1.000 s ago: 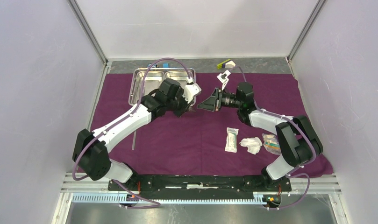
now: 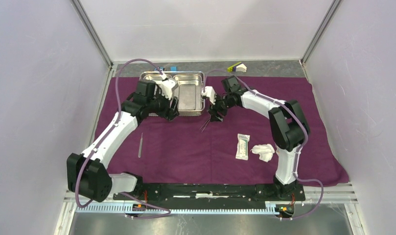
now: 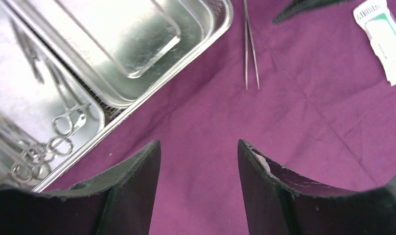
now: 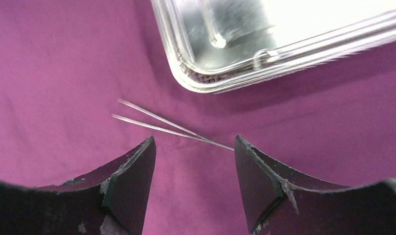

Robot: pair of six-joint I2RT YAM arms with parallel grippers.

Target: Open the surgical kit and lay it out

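A steel tray [image 2: 188,98] with two compartments sits at the back; scissor-like instruments [image 3: 63,120] lie in one compartment. A thin pair of forceps [image 2: 204,125] [image 4: 174,126] lies on the purple cloth just outside the tray's corner. My right gripper [image 2: 216,115] is over these forceps, open, fingers apart. My left gripper [image 2: 171,110] hangs at the tray's front, fingers apart with nothing between them. A thin straight instrument [image 2: 140,145] lies on the cloth at left.
A white packet [image 2: 242,147] and crumpled white gauze [image 2: 263,152] lie front right. Small blue and yellow items stand on the grey strip behind the cloth. The middle front of the cloth is clear; walls enclose both sides.
My left gripper has moved left, away from the tray's right corner. My right arm has swung left and come down over the forceps.
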